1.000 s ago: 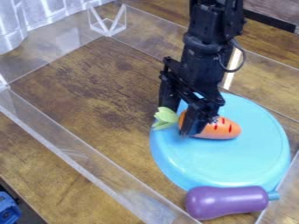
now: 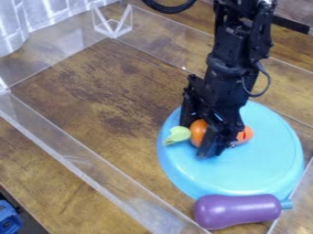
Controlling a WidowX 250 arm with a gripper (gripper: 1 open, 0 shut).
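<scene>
My black gripper point(image 2: 208, 128) is low over a light blue plate point(image 2: 244, 175), its fingers around an orange toy carrot point(image 2: 242, 135) with a pale green top point(image 2: 177, 135). The fingers cover much of the carrot, and I cannot tell whether they are closed on it. A purple toy eggplant point(image 2: 235, 211) lies at the front edge of the plate.
Clear plastic walls border the wooden surface point(image 2: 104, 91) at left and back. The wood left of the plate is bare. A blue object point(image 2: 7, 219) sits outside at the lower left corner.
My gripper has moved lower over the carrot and now hides more of it. The carrot's green top has shifted slightly.
</scene>
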